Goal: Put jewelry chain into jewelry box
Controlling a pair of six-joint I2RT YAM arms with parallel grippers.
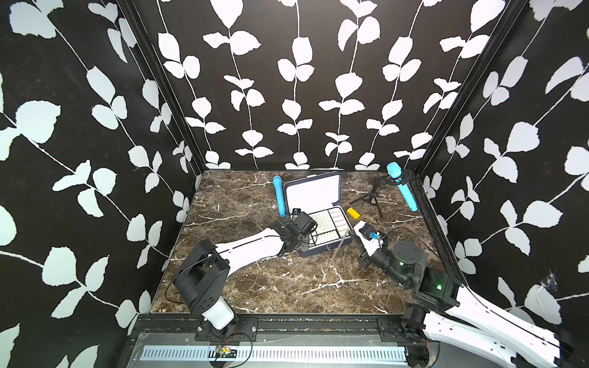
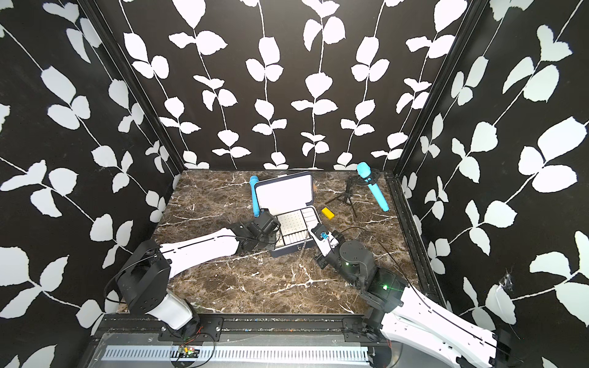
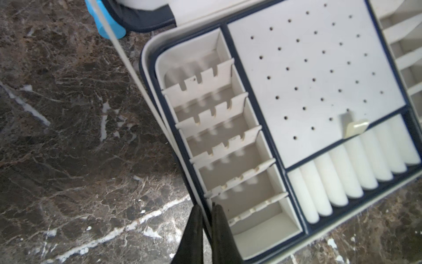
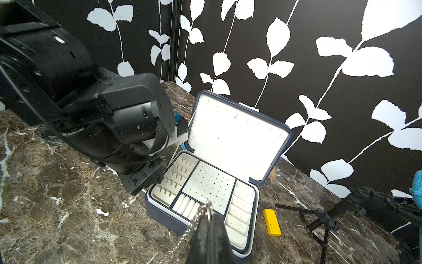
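The silver jewelry chain (image 4: 190, 231) hangs from the tips of my right gripper, which is shut on it near the front right of the jewelry box (image 1: 322, 247). In the top left view the chain (image 1: 335, 250) dangles by the box's front wall. The box stands with its white-lined lid (image 1: 313, 195) raised and its pale compartments showing. At the box's left rim, my left gripper is shut, with a thin pale strap (image 3: 151, 105) running down between its fingers. The chain's lower end is cut off in the right wrist view.
A yellow block (image 4: 272, 222) lies right of the box, near a small black tripod (image 4: 325, 221). One blue microphone (image 1: 279, 196) lies behind left; another blue microphone (image 1: 406, 195) is at the back right. The front of the marble table (image 1: 306, 291) is clear.
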